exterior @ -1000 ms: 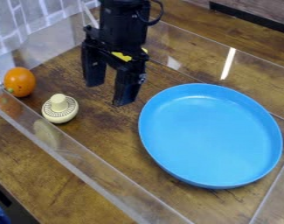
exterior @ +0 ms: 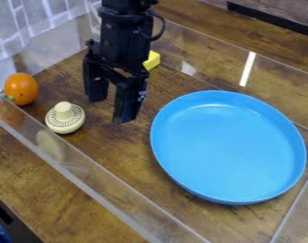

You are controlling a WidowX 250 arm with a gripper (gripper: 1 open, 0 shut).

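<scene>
The black robot gripper [exterior: 115,93] hangs open over the wooden floor near the middle left, its two fingers spread, with nothing seen between them. A pale cream mushroom-shaped object [exterior: 65,120] stands below and left of it. An orange round object [exterior: 21,89] sits at the far left. A yellow object [exterior: 153,59] is partly hidden behind the arm. A large blue oval plate [exterior: 228,150] lies to the right of the gripper.
Clear transparent walls edge the wooden work area at the left and front. Bare wood lies below the gripper and at the back right behind the plate.
The gripper has shifted slightly to the left, and more of the yellow object shows beside the arm. The objects on the floor have not visibly moved.
</scene>
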